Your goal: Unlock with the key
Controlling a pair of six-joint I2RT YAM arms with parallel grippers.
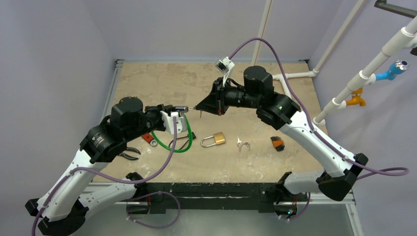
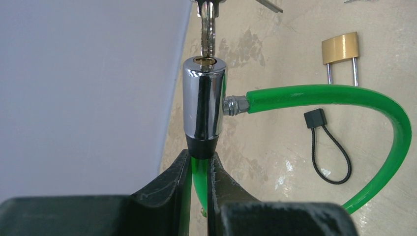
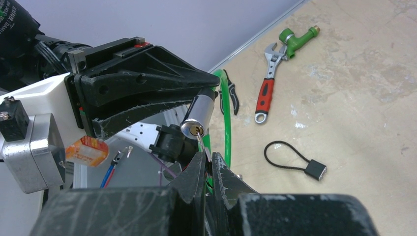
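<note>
My left gripper is shut on a green cable lock [image 2: 204,98], holding its chrome cylinder horizontally in the top view [image 1: 181,108]. My right gripper is shut on a thin silver key [image 2: 207,29], which points left at the cylinder. The key's tip is at the brass keyhole [image 3: 195,130]; whether it is inside I cannot tell. The green loop [image 1: 183,147] hangs below the left gripper.
On the board [image 1: 206,167] lie a brass padlock [image 1: 219,138], a black cable loop [image 3: 314,168], an adjustable wrench [image 3: 264,93], a small key bunch [image 1: 244,145] and a brush [image 1: 277,143]. Pipes line the right wall.
</note>
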